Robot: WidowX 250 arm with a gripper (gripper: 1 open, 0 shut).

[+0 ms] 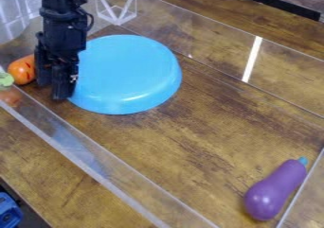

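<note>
The dark gripper [61, 80] reaches down at the upper left, at the left rim of a blue round lid-like object [124, 73]. Its fingertips are low by that rim; whether they hold it is unclear. An orange round object [23, 69] lies just left of the gripper, partly hidden, with a pale green item at the left edge.
A purple eggplant [275, 190] lies at the lower right. Clear walls border the wooden surface [190, 147], whose middle and right are mostly free. A blue object [7, 213] sits at the lower left corner.
</note>
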